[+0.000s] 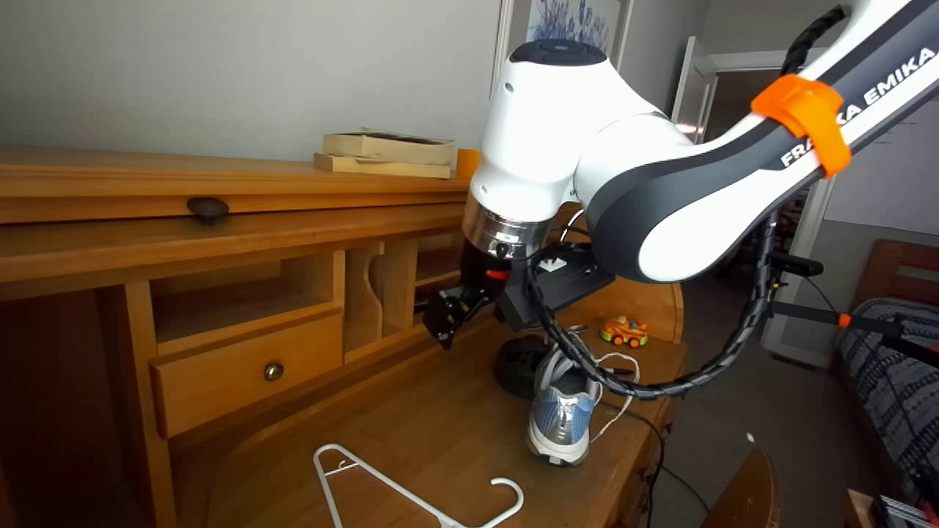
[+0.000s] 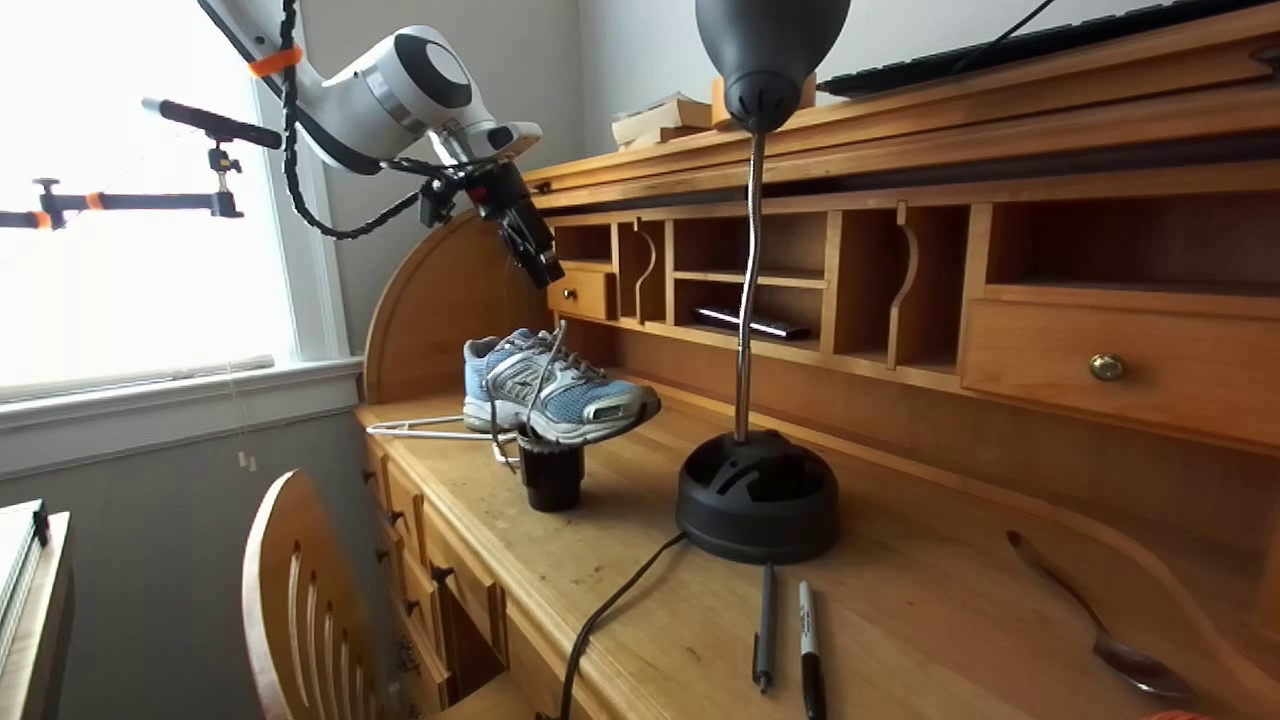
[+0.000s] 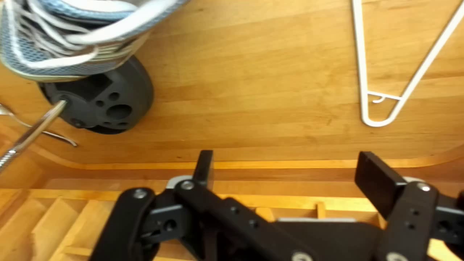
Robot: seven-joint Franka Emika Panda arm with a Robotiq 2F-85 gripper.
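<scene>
My gripper is open in the wrist view, with nothing between its fingers. In exterior view 2 the gripper (image 2: 546, 274) hangs above the desk, higher than the shoe and close to the cubbies. A blue and grey running shoe (image 2: 546, 382) tilts with its toe end up on a black cup (image 2: 553, 472). From exterior view 1 the shoe (image 1: 563, 413) shows heel-on, loose white laces at its side. Flat on the desktop lies a white hanger (image 3: 363, 65), part of it outside the wrist view.
A black desk lamp (image 2: 758, 494) with a tall thin neck stands beside the shoe. A pen (image 2: 765, 624), a marker (image 2: 810, 648) and a spoon (image 2: 1104, 630) lie on the desk. Cubbies and a small drawer (image 1: 251, 369) line the back. A toy car (image 1: 624, 331) sits at the far end.
</scene>
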